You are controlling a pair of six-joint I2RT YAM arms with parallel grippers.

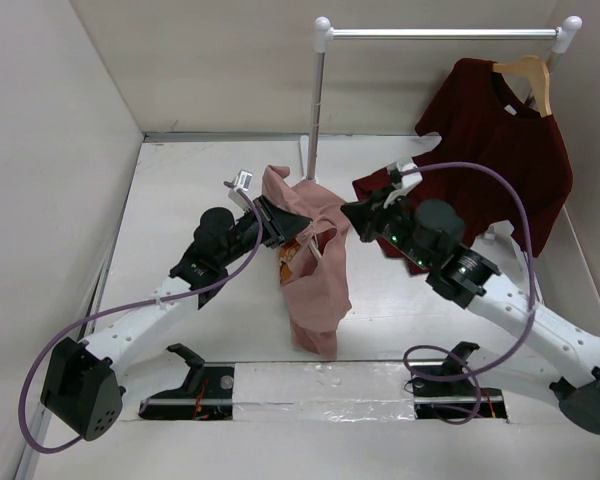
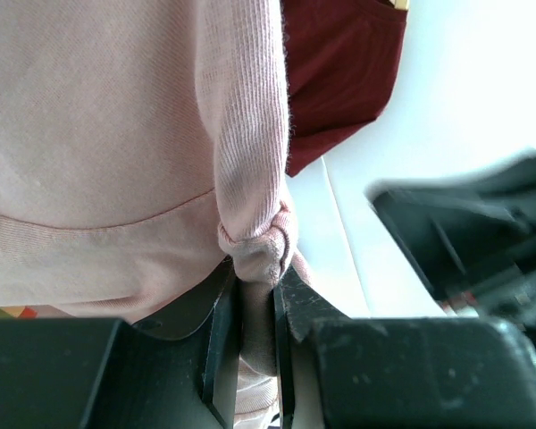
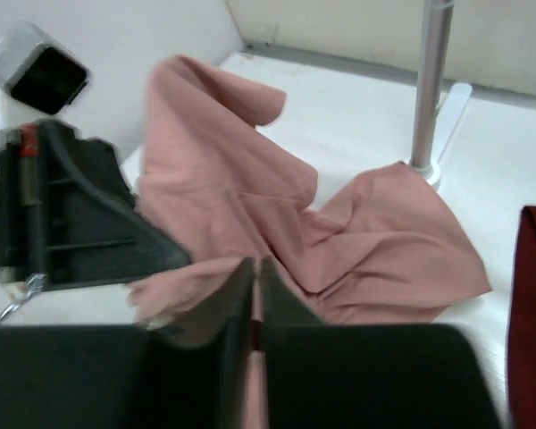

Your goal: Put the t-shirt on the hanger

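Observation:
A pink t-shirt [image 1: 315, 300] hangs crumpled from my left gripper [image 1: 288, 228], which is shut on a bunched ribbed fold of it [image 2: 250, 170]. In the top view a pale strip, possibly part of a hanger, shows among the cloth. My right gripper [image 1: 355, 220] is held just right of the pink fabric; whether it is open or shut is blurred in its wrist view, where pink cloth shows beyond it.
A metal rack [image 1: 430, 34] stands at the back. A maroon t-shirt [image 1: 490, 170] on a wooden hanger [image 1: 530, 75] hangs at the right, behind my right arm. Bare floor [image 1: 165, 220] is free at the left.

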